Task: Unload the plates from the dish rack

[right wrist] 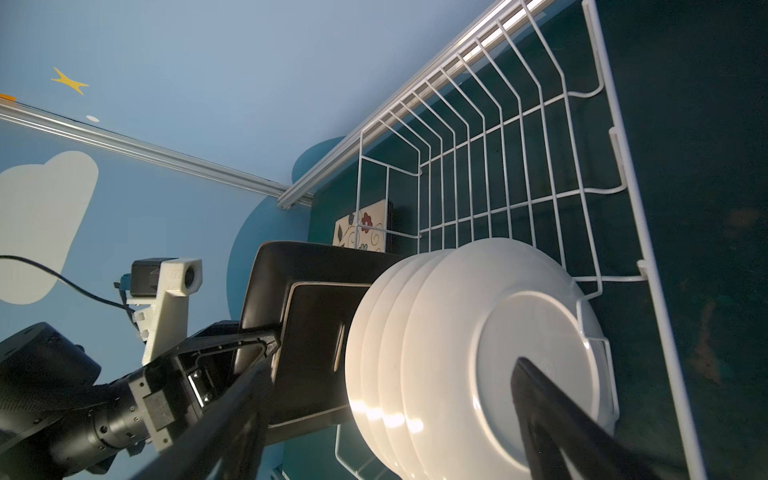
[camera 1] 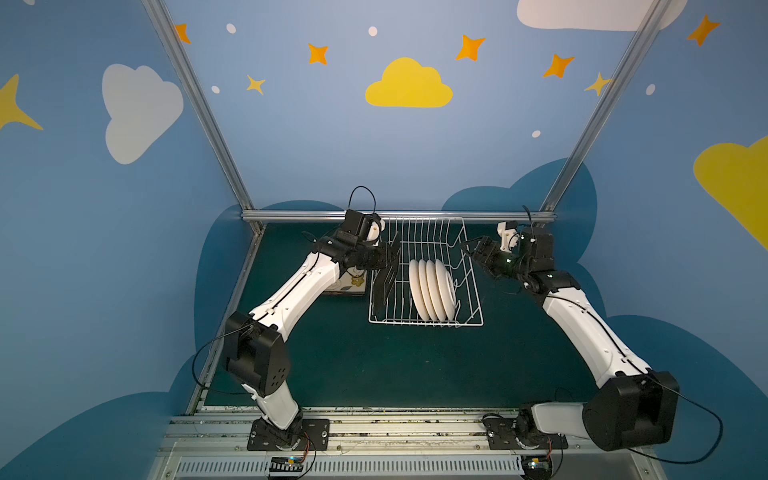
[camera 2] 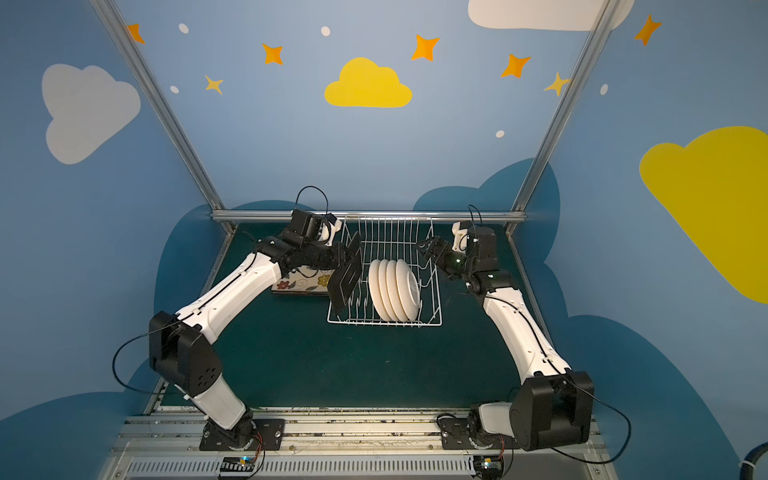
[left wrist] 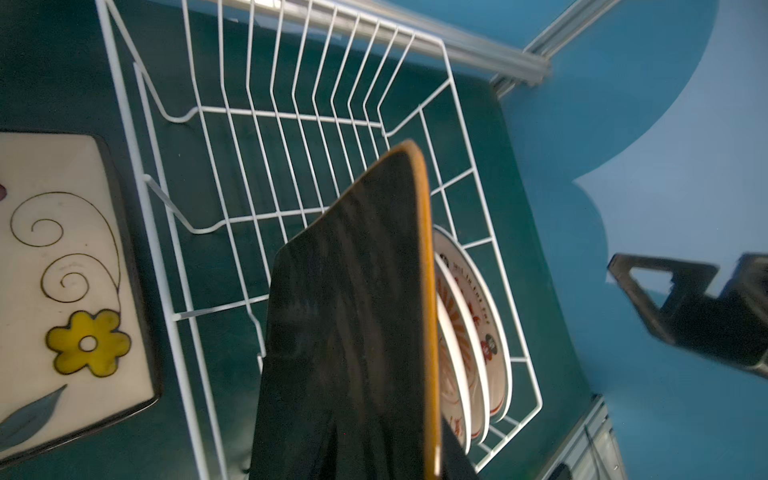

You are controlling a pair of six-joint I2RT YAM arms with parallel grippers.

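A white wire dish rack (camera 1: 472, 304) holds several white plates (camera 1: 432, 288) upright in its front part. A dark square plate stands tilted at the rack's left side, filling the middle of the left wrist view. My left gripper (camera 2: 340, 254) is at this dark plate's upper part; whether its fingers are closed on it is hard to tell. My right gripper (camera 2: 432, 249) is beside the rack's right side, above the white plates, open with nothing between its fingers.
A flowered square plate (left wrist: 64, 256) lies on the table left of the rack, partly under my left arm. The front of the green table (camera 1: 416, 368) is clear. A metal rail runs behind the rack.
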